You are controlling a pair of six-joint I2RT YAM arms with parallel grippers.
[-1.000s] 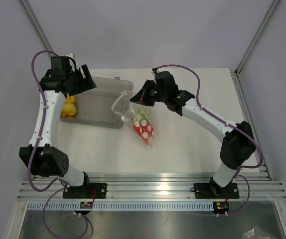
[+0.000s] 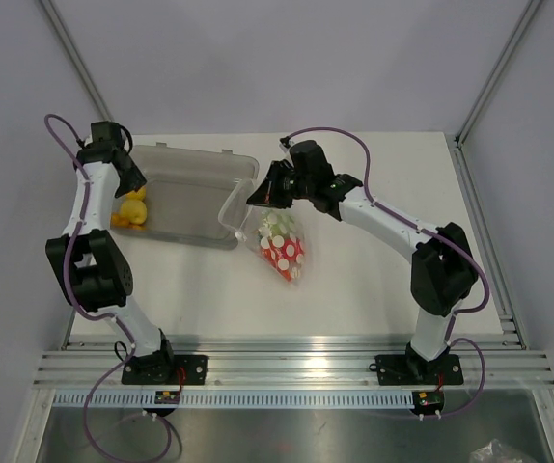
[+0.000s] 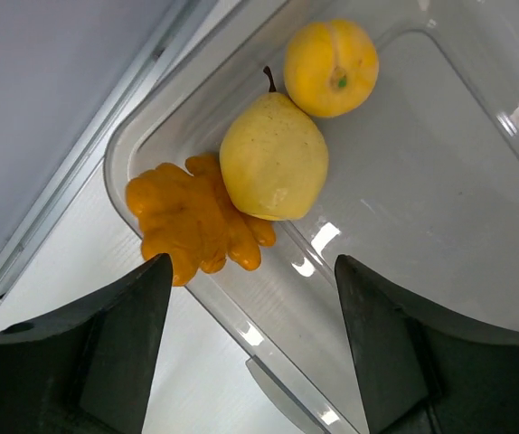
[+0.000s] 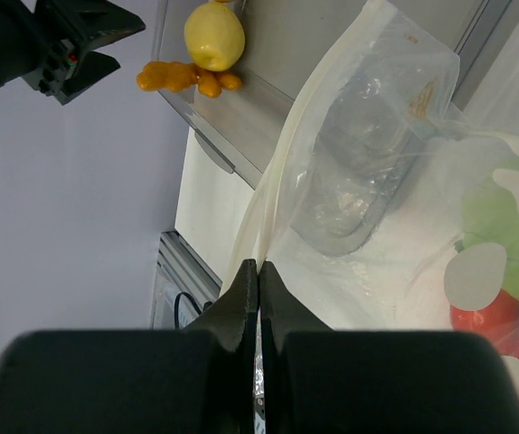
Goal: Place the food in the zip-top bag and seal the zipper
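My left gripper hangs open over the left end of a plastic container (image 2: 185, 203), fingers apart above orange nugget-like food (image 3: 178, 217), a yellow pear (image 3: 273, 158) and a yellow peach-like fruit (image 3: 330, 68). My right gripper is shut on the top edge of the zip bag (image 4: 287, 181) near the middle of the table. The bag is clear, with green and red shapes (image 2: 282, 256) showing on it, and its upper part stands up beside the container's right side.
The white table (image 2: 393, 270) is clear to the right and in front of the container. Metal rails (image 2: 277, 357) run along its edges, with grey walls around.
My left gripper has swung left and turned downward over the food in the container. The right gripper and bag have shifted slightly downward.
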